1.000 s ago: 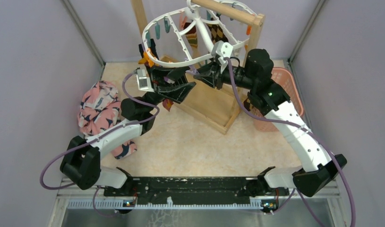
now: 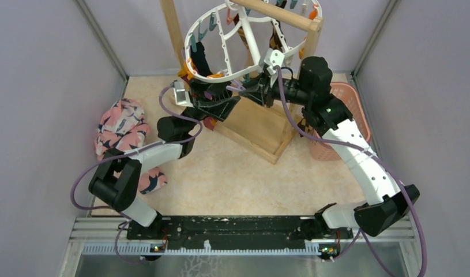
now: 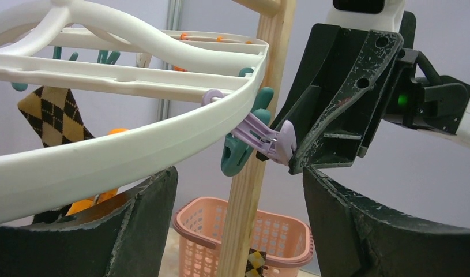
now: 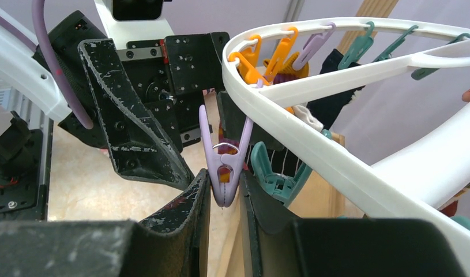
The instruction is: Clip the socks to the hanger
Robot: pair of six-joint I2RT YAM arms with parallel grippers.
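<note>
The white hanger (image 2: 226, 43) carries many coloured clips, with dark and patterned socks hanging beneath it. My right gripper has its fingertips closed round the lower end of a lilac clip on the near rim, its legs spread upward; a teal clip (image 3: 235, 156) sits behind it in the left wrist view. My left gripper stands open below the rim, facing that clip, with nothing between its fingers. An argyle sock (image 3: 53, 115) hangs inside the ring.
A pink basket (image 2: 342, 147) stands at the right beside the wooden frame (image 2: 252, 147). A pink patterned cloth (image 2: 120, 130) lies on the left. The front middle of the table is clear.
My left arm has moved to the right and slightly toward the back. The hanger's ring has shifted right, with the socks on it. My right arm has moved only slightly.
</note>
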